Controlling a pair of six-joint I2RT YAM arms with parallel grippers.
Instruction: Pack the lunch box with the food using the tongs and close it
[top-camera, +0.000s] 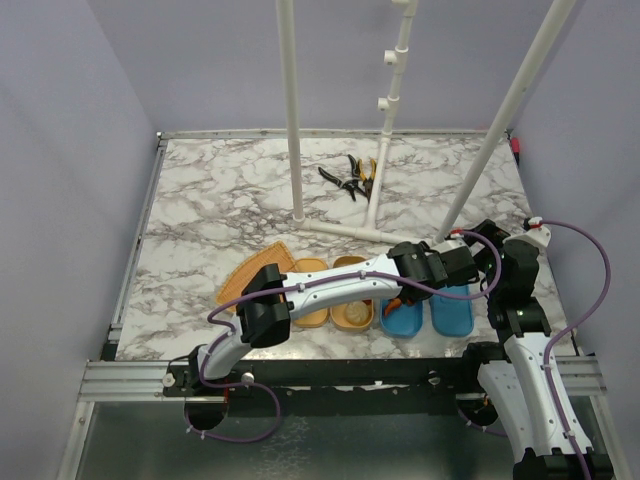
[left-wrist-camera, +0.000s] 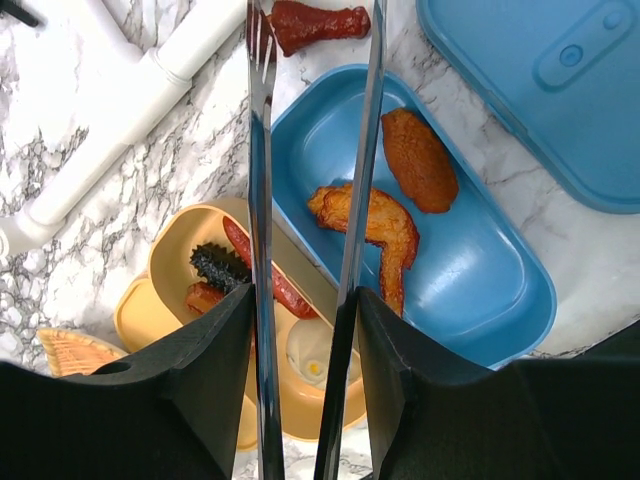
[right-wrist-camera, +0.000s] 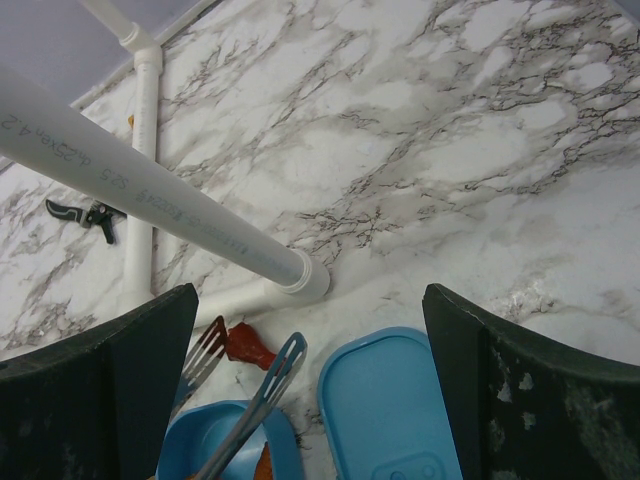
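Note:
My left gripper carries metal tongs over the blue box (left-wrist-camera: 465, 280), which holds a fried piece (left-wrist-camera: 420, 160) and a shrimp-like piece (left-wrist-camera: 395, 235); its fingers stand apart round the tongs. A red drumstick (left-wrist-camera: 315, 25) lies on the marble beyond the box, near the tongs' tip. The yellow box (left-wrist-camera: 180, 255) holds sausage, a dark item and an egg-like piece. My right gripper is open above the table at the right, nothing visible between its fingers.
A blue lid (left-wrist-camera: 530, 90) lies right of the box. White pipes (right-wrist-camera: 200, 220) stand just behind, with pliers (top-camera: 355, 180) farther back. An orange basket (top-camera: 245, 275) is at the left. The back marble is mostly clear.

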